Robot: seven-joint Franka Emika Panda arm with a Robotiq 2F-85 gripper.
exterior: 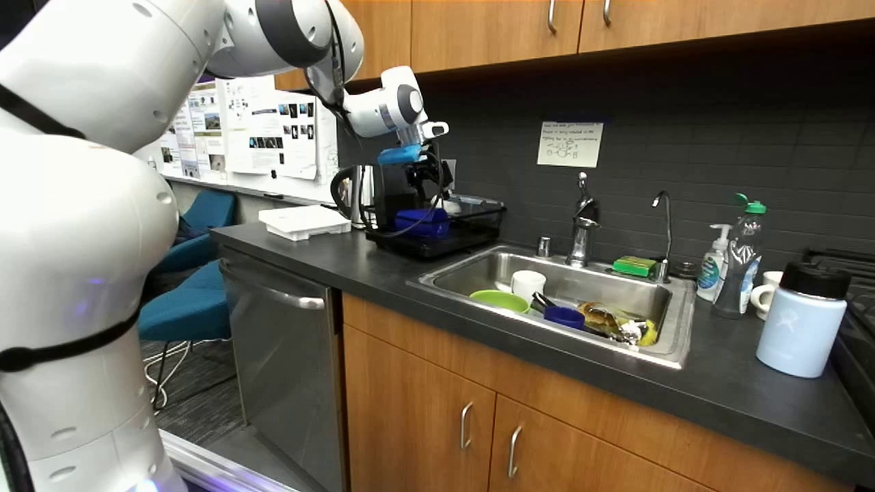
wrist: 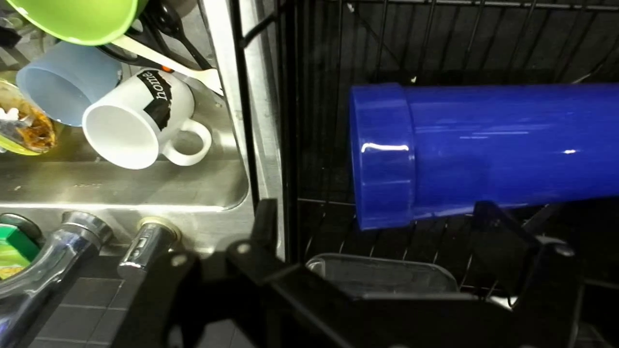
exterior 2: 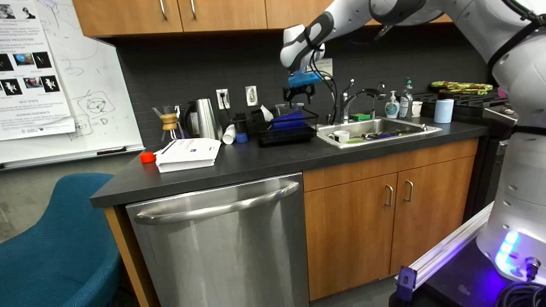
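My gripper is open over the black dish rack [exterior 2: 286,134], its two fingers wide apart with nothing held between them. A blue cylindrical container [wrist: 481,148] lies on its side in the rack. In the wrist view it sits above and right of the gap between the fingers, and one fingertip overlaps its lower edge; whether they touch I cannot tell. A clear plastic container [wrist: 383,275] is partly hidden behind the gripper. Left of the rack in that view, a white mug [wrist: 130,119] lies tilted in the sink, beside a pale blue cup [wrist: 69,81] and a green bowl [wrist: 81,20].
The faucet [exterior: 580,221] rises behind the sink [exterior: 681,324]. On the rack's other side stand a kettle [exterior 2: 204,117] and a white tray-like box [exterior 2: 187,154]. Soap bottles and a light blue flask [exterior: 802,328] occupy the far right. Counter in front of the rack is clear.
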